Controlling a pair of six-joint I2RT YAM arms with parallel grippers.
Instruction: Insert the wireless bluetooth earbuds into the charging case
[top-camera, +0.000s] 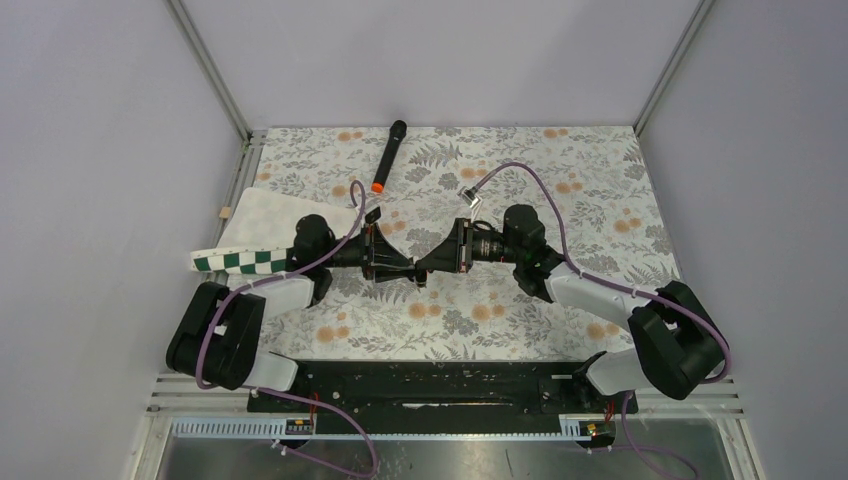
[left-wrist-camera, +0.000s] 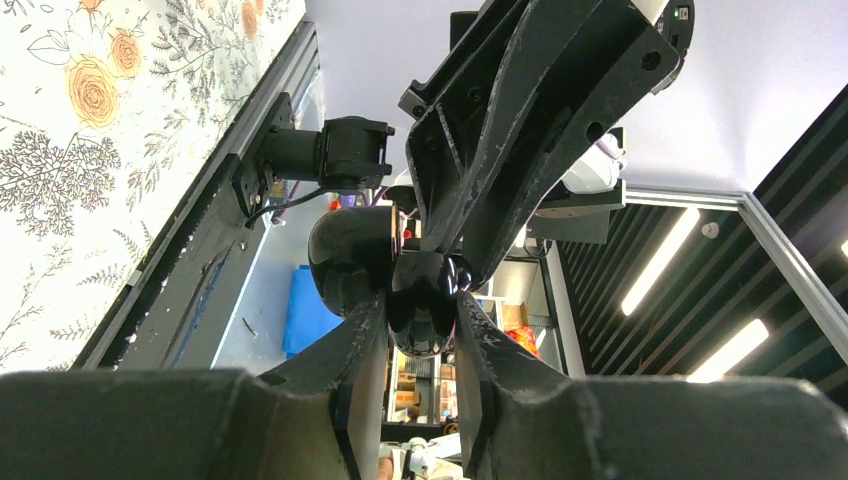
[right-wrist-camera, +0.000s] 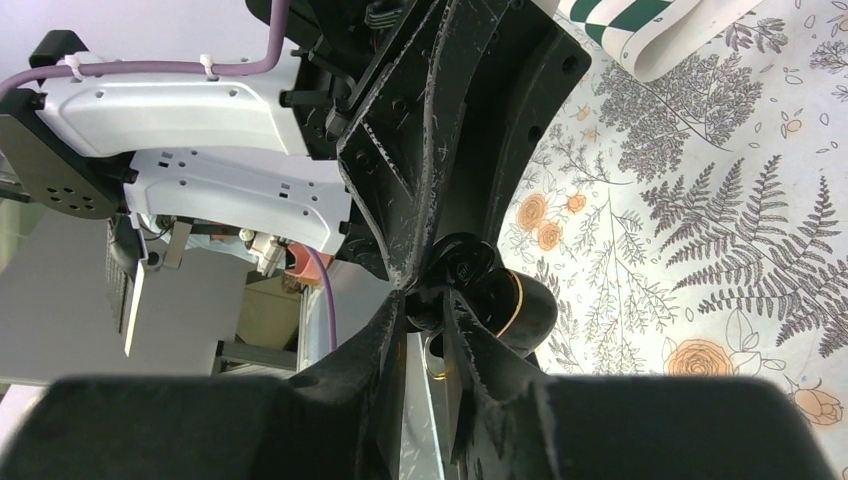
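Both grippers meet above the front-middle of the table in the top view, left gripper and right gripper. In the left wrist view my left gripper is shut on a glossy black piece, with another rounded black piece just beside it. In the right wrist view my right gripper is shut on a dark glossy piece, and a black rounded body with a gold line sits against it. Which piece is earbud and which is charging case, and how they fit, I cannot tell clearly.
A black microphone with an orange end lies at the back middle. A white mat with a green-checked rolled edge lies at the left. The back right of the floral table is clear.
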